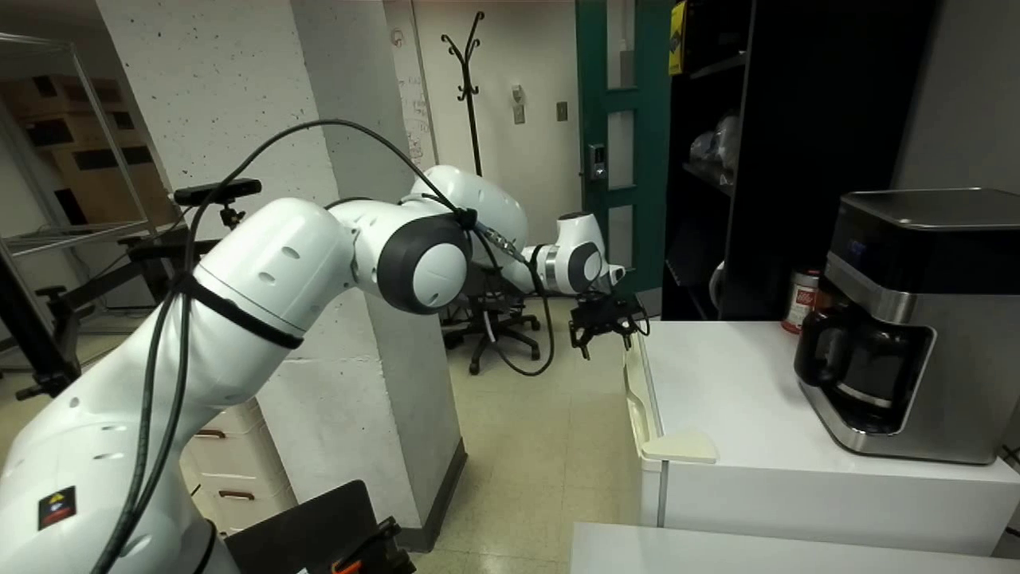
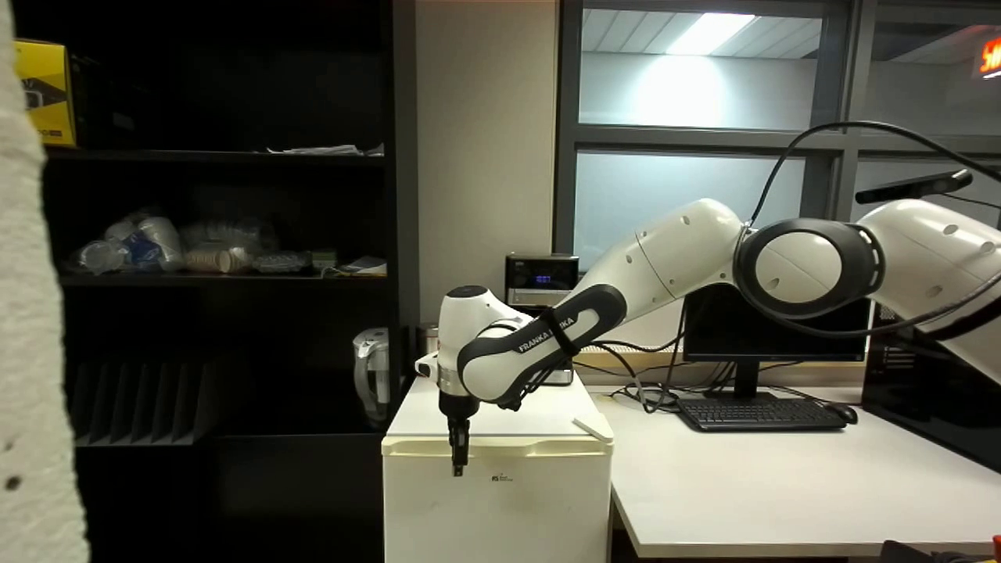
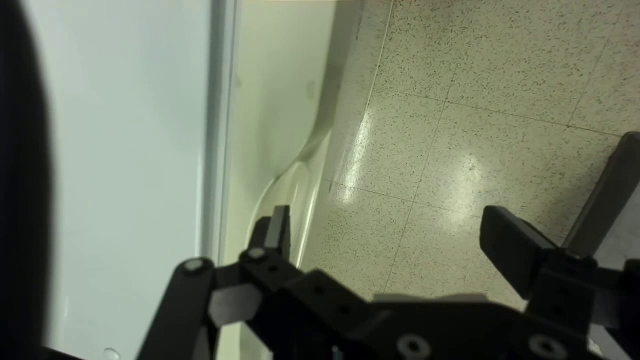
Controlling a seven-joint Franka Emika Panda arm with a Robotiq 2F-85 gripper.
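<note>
My gripper is open, its two black fingers wide apart with only the floor seen between them. In the wrist view, the left finger overlaps the recessed handle along the front edge of the small white fridge; whether it touches cannot be told. From the side, the gripper hangs fingers down by the far end of the fridge's front edge. The second exterior view has the gripper before the upper part of the fridge door.
On the fridge stands a coffee maker, with a red-labelled can behind it. A desk with a keyboard adjoins the fridge. Black shelving rises on the other side. Open floor lies before the door.
</note>
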